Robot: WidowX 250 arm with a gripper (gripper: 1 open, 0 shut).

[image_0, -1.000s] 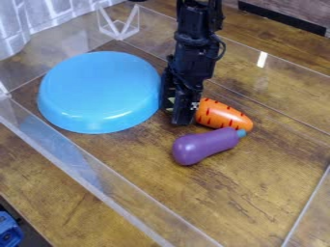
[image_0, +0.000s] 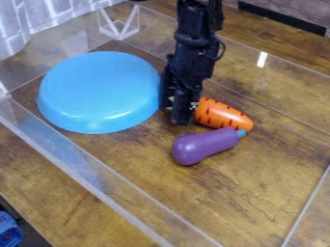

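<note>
My black gripper reaches down at the centre, just right of a blue dome-shaped object, its fingers low near the board. An orange toy carrot with dark stripes lies against the fingers on the right. A purple toy eggplant lies in front of the carrot, apart from the gripper. Whether the fingers are open or shut, and what is between them, is hidden by their dark, overlapping shapes.
The wooden board is bare at the front and right. Clear plastic edges run along the left and right sides. A small blue object sits at the bottom left corner.
</note>
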